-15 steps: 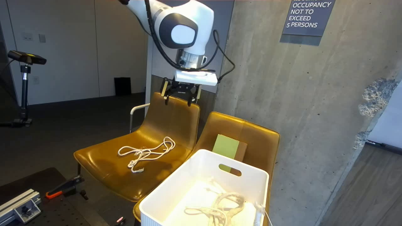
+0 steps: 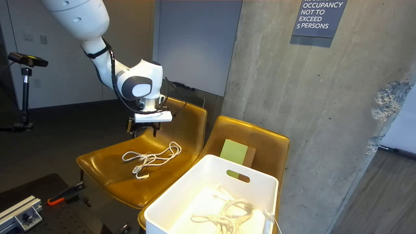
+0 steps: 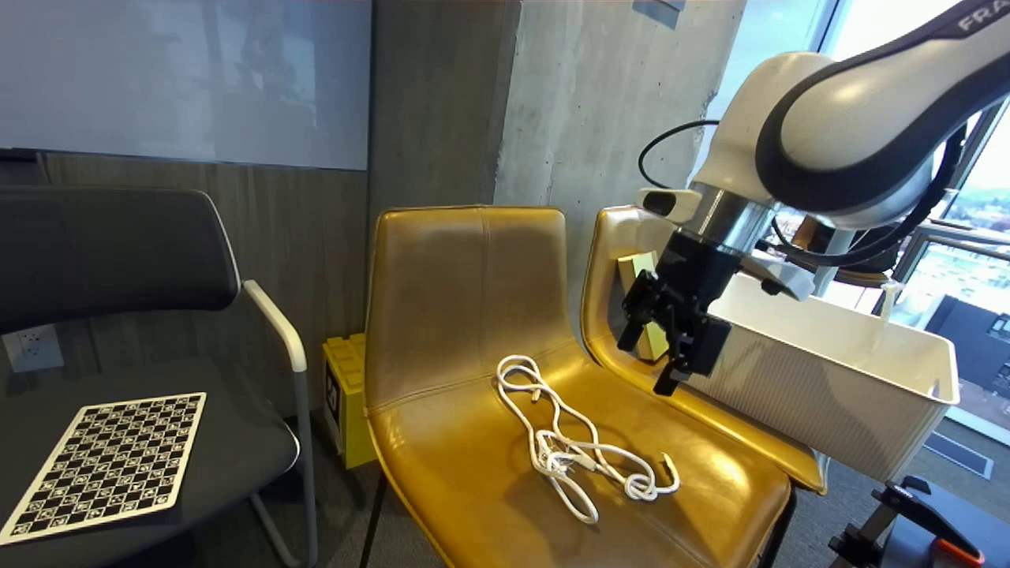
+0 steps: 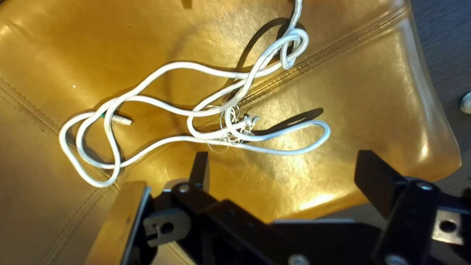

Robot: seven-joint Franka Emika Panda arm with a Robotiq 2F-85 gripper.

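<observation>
A white rope (image 2: 150, 158) lies in loose loops on the seat of a tan leather chair (image 2: 111, 177). In the wrist view the rope (image 4: 176, 65) shows a knot near the top, a frayed tangle in the middle and a taped end at left. My gripper stands open above the seat, its fingers wide apart with only bare leather between them. The whole rope lies beyond the fingertips in that view, touching neither finger. From the second exterior side the gripper (image 3: 645, 358) hangs above the seat, apart from the rope (image 3: 568, 426).
On a second tan chair (image 2: 282, 150) sits a white bin (image 2: 175, 191) holding another pale rope (image 2: 230, 218). Behind the bin stands a green and brown block (image 2: 234, 152). A dark chair (image 3: 104, 255) with a checkered board (image 3: 109, 464) is at the left.
In exterior view 1 my arm has come down and to the left, from high by the chair's backrest to lower above the seat. The rope looks unmoved from a second ago.
</observation>
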